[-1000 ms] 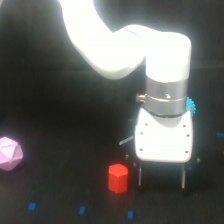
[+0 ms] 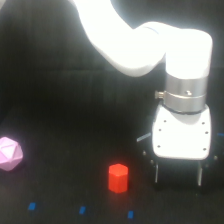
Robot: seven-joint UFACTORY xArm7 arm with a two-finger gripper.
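Observation:
A red block with a hexagonal outline stands on the dark surface, low and near the middle of the view. My gripper is to its right, under the white hand. Two thin finger edges show well apart below the hand, and nothing is visible between them. The red block is clear of the gripper. A pink faceted ball lies at the left edge, far from the gripper.
Small blue marks dot the dark surface along the front. Between the pink ball and the red block the surface looks bare. The dark background hides much detail.
The arm and hand have shifted right and slightly up. A blue toothed thing that showed beside the wrist is no longer visible. The red block and pink ball stay put.

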